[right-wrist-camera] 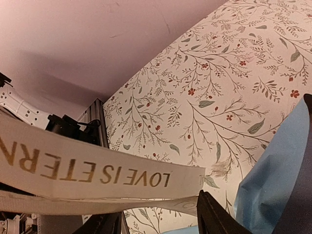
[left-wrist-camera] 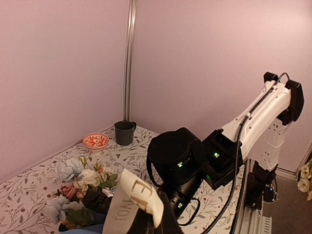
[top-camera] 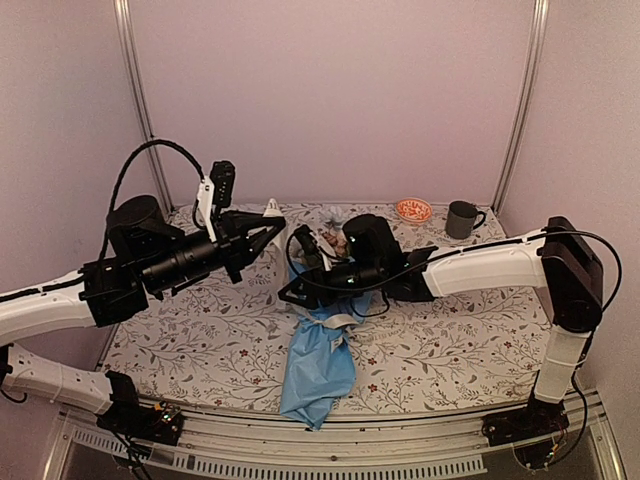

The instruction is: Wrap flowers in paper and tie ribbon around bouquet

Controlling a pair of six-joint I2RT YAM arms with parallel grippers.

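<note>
The bouquet's blue wrapping [top-camera: 320, 372] lies on the table with a white ribbon [top-camera: 341, 321] around its waist. One ribbon end rises to my left gripper [top-camera: 274, 226], which is shut on it above the table. In the left wrist view, the ribbon [left-wrist-camera: 121, 210] is held at the fingertips and bears printed letters. My right gripper [top-camera: 290, 292] reaches over the bouquet from the right, near the hanging ribbon. In the right wrist view, its fingers [right-wrist-camera: 210, 214] stand apart, with the lettered ribbon [right-wrist-camera: 122, 170] across and close to their gap. The flowers [left-wrist-camera: 87, 178] are partly hidden.
An orange-patterned bowl [top-camera: 413, 210] and a grey mug [top-camera: 462, 219] stand at the back right, clear of both arms. The patterned table [top-camera: 450, 350] is free at the front right and left of the bouquet.
</note>
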